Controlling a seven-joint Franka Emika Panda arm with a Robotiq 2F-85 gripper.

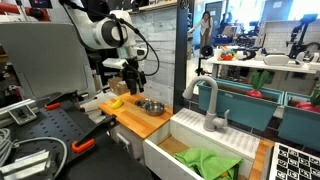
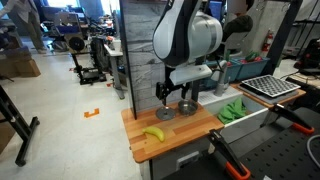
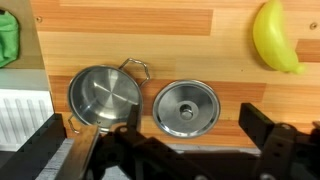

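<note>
My gripper points down over the wooden counter, open, with nothing between its fingers. In the wrist view a round metal lid (image 3: 186,108) lies flat below the gap, somewhat right of its middle. The silver pot (image 3: 104,96), uncovered and with loop handles, stands left of the lid; the dark left finger partly covers its near side. A yellow banana (image 3: 272,38) rests at the upper right. From the second exterior view, the gripper (image 2: 174,93) hangs above the lid (image 2: 166,113), clear of it, and the pot (image 2: 187,106) is to the right.
A white sink basin (image 1: 172,146) holding a green cloth (image 1: 207,163) adjoins the counter, with a grey faucet (image 1: 211,92) beside it. A grey panel wall (image 1: 162,55) rises behind the counter. Bare wood lies between banana and lid.
</note>
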